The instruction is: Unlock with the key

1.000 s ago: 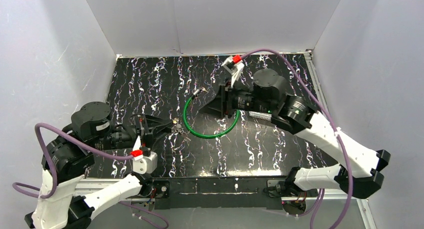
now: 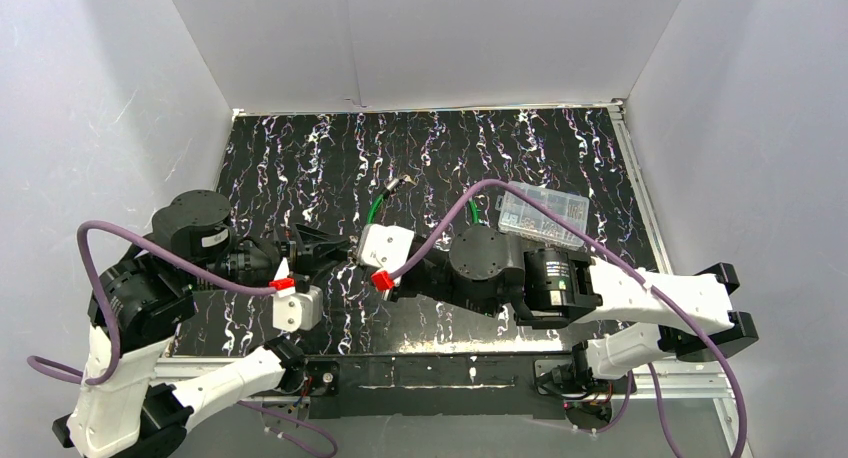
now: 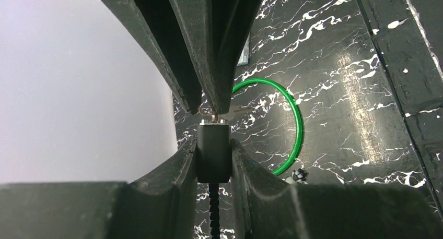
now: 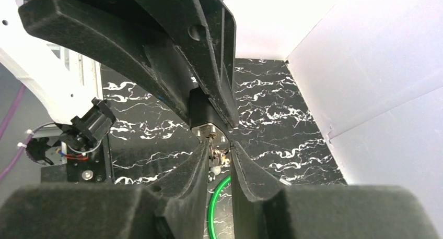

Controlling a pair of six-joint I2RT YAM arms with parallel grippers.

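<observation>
In the left wrist view my left gripper is shut on a small black block [image 3: 214, 160] with a metal-coloured end. Small metal pieces, a key [image 3: 237, 111] among them, hang by that end. The right wrist view shows the black block [image 4: 205, 111] between the left fingers, with the metal key bunch [image 4: 216, 156] below it. My right gripper faces it, its fingertips apart on either side of the bunch. Whether they touch it I cannot tell. From above, left gripper [image 2: 350, 246] and right meet nearly tip to tip; the right hides most of the green cable [image 2: 375, 208].
Behind the right arm lies a clear compartment box [image 2: 545, 214] with small parts. A metal cable end [image 2: 398, 183] rests on the dark marbled table [image 2: 300, 148]. Pale walls [image 2: 420, 48] enclose the space; the table's back is mostly clear.
My right gripper has come left and toward the front, turning as it closed in on the left gripper's tip. The left arm has shifted only slightly. More of the green cable is covered.
</observation>
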